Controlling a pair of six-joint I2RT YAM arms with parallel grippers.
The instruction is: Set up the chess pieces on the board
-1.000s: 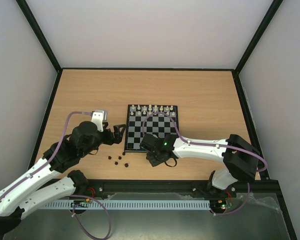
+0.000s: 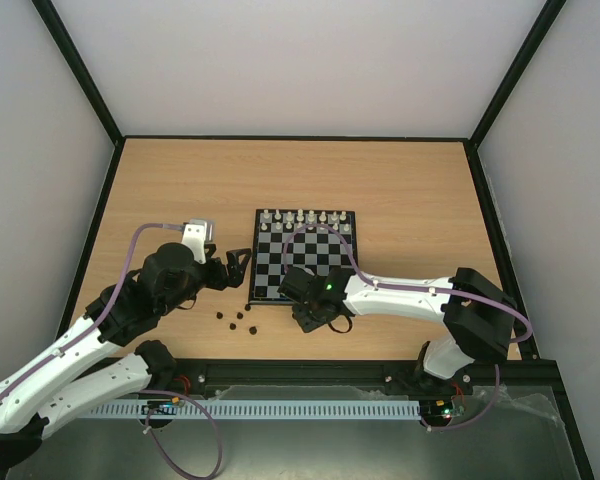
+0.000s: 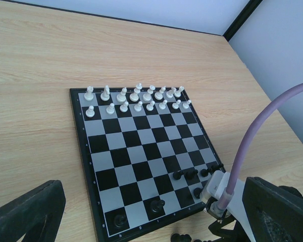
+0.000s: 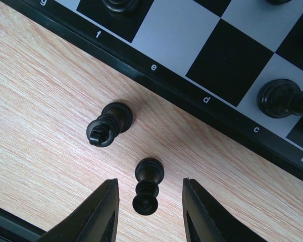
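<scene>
White pieces (image 3: pixel 123 95) fill the two far rows of the chessboard (image 3: pixel 114 182). Several black pieces stand near its closest edge, among them one on a dark square (image 3: pixel 157 205). In the right wrist view, a black pawn (image 4: pixel 145 203) stands on the table off the board's lettered edge, and my right gripper is partly open above it, one finger to each side. Close by stands another black piece (image 4: pixel 110 124) with a notched top. My left gripper (image 2: pixel 238 266) hangs left of the board, fingers wide apart, nothing between them.
Loose black pieces (image 2: pixel 253 330) lie on the table left of the board's near corner, below the left gripper. The right arm (image 2: pixel 400 293) covers the board's near right corner. Bare table (image 2: pixel 290 175) stretches behind the board.
</scene>
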